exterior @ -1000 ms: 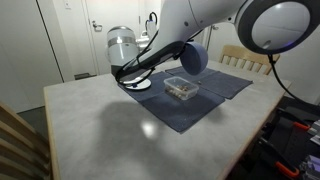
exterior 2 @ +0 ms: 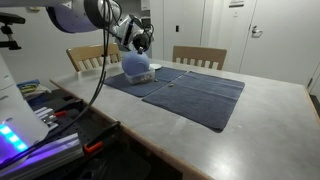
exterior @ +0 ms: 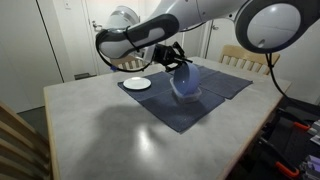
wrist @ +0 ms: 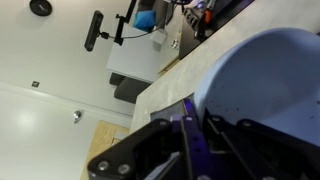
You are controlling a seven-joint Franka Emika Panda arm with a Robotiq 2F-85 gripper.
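Observation:
A round, pale-blue dish (exterior: 187, 78) hangs steeply tilted from my gripper, which is shut on its rim. In the wrist view the dish (wrist: 265, 85) fills the right side, and the dark fingers (wrist: 215, 150) meet its near edge. Right under it stands a clear plastic container (exterior: 184, 96) on the dark mat. The dish covers part of the container in exterior view 1; whether they touch, I cannot tell. In exterior view 2 the dish (exterior 2: 135, 64) shows in front of and above the container (exterior 2: 148, 77).
A white plate (exterior: 138, 84) lies left of the container, on a dark cloth mat (exterior: 185, 116). Another dark cloth (exterior 2: 195, 96) spreads over the table. Chairs (exterior 2: 200, 55) stand around it. The table's near left part is bare.
The dish has come down and slightly left, from above and behind the container to right over it. My arm has lowered with it, and the container has stayed put.

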